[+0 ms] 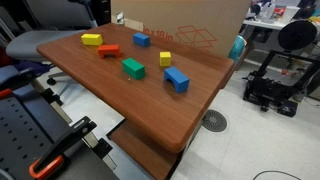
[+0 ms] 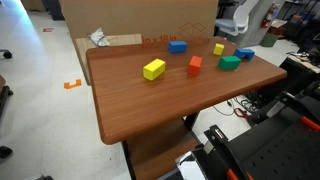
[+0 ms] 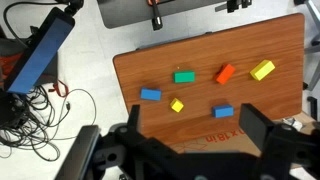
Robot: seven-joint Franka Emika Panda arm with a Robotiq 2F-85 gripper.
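Several coloured blocks lie spread over the brown table (image 1: 150,105). Toward the far left in exterior view 1 are a yellow block (image 1: 92,39), a red block (image 1: 106,50) and a blue block (image 1: 140,40). Closer to the right end sit a green block (image 1: 133,69), a second, smaller yellow block (image 1: 165,59) and a second blue block (image 1: 176,80). In the wrist view my gripper looks down from well above the tabletop, its dark fingers spread apart at the lower edge. It appears open, with no block held between them.
A large cardboard panel (image 2: 140,19) stands along one long side of the table. A crumpled white item (image 2: 98,38) lies near one corner. Cables (image 3: 38,122) and dark equipment (image 1: 275,90) are on the floor beyond the table. Bare tabletop surrounds the blocks.
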